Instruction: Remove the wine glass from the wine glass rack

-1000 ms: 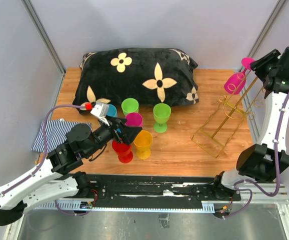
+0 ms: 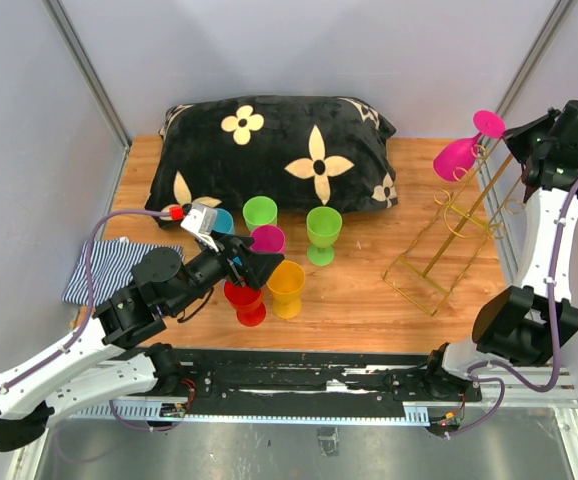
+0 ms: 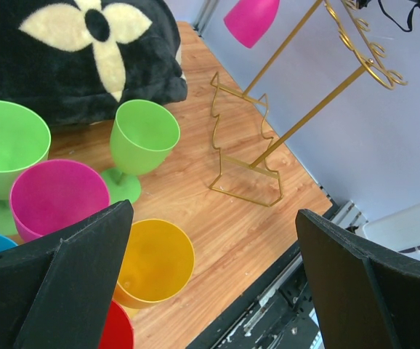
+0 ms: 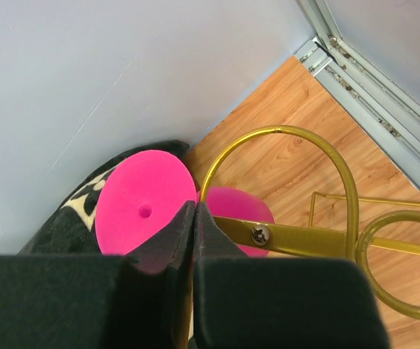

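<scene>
A pink wine glass [image 2: 454,158] hangs tilted on the gold rack [image 2: 439,262] at the right; its round foot [image 4: 141,196] and part of its bowl [image 4: 243,203] show in the right wrist view. My right gripper [image 2: 509,135] is at the top of the rack, shut, its tips by the gold top loop just right of the foot. No part of the glass shows between its fingers. My left gripper [image 2: 254,262] stands open above the group of coloured glasses at the centre-left.
Green glasses [image 2: 323,228], a yellow glass [image 2: 287,292], and red, blue and magenta ones stand on the wooden table [image 2: 349,320]. A black flowered cushion [image 2: 269,160] lies at the back, a striped cloth [image 2: 104,270] at the left.
The pink glass has shifted slightly left, more of its foot showing. My right gripper has moved slightly right and down in the top view. Its fingers have closed right beside the foot of the pink glass and missed it. The left arm is unchanged.
</scene>
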